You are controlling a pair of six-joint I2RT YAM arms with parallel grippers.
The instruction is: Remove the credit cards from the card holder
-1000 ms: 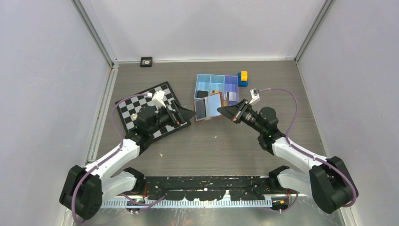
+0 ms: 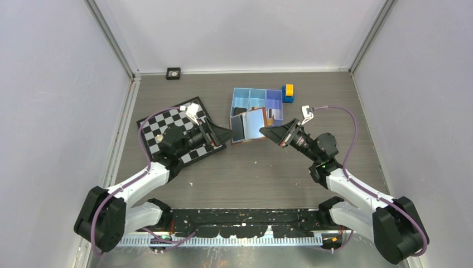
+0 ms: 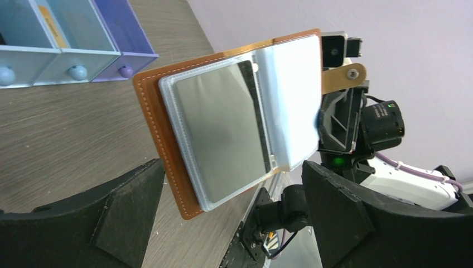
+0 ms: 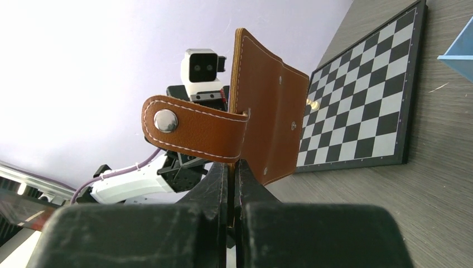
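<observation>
A brown leather card holder [image 2: 247, 125] is held spread open above the table by my right gripper [image 2: 263, 132], which is shut on its right edge. In the right wrist view its brown back [image 4: 273, 106] and snap strap [image 4: 195, 127] stand above the pinched fingers [image 4: 212, 190]. The left wrist view shows its inside, where a clear pocket holds a grey card [image 3: 220, 123] with a dark stripe; the other side shows a white face [image 3: 293, 97]. My left gripper is open, its fingers apart at the holder's near left side, with nothing clearly gripped.
Behind the holder stands a blue and purple compartment box [image 2: 257, 96] with a few items in it. A checkerboard [image 2: 159, 128] lies under the left arm. A blue and yellow object [image 2: 289, 93] is beside the box. The front middle of the table is clear.
My right gripper has shifted slightly to the right with the card holder in it. The left arm has moved a little to the right, its gripper still beside the holder's left edge.
</observation>
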